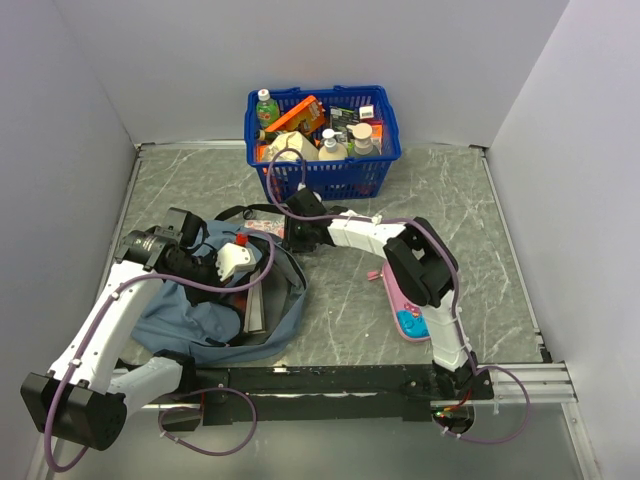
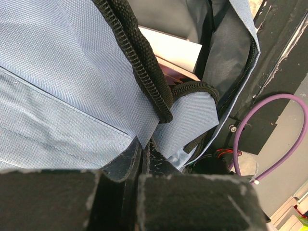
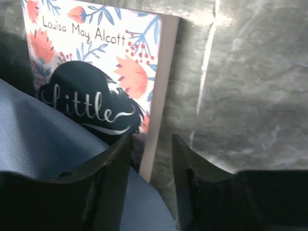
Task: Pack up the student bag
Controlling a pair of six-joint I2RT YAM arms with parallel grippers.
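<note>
The blue backpack [image 1: 180, 320] lies open on the left, books [image 2: 168, 45] showing inside. My left gripper is shut at its fabric beside the zipper; whether fabric is between the fingertips is unclear. A floral "Little..." book by Louisa May Alcott [image 3: 96, 38] lies on the table at the bag's back edge, partly under blue fabric. Over that book's right edge hovers my right gripper, fingers part open on either side of the spine, apparently not closed on it.
A blue basket [image 1: 370, 175] full of bottles and packets stands at the back. A pink pencil case [image 1: 394, 292] lies right of the bag, partly under the right arm. The table's middle front is clear.
</note>
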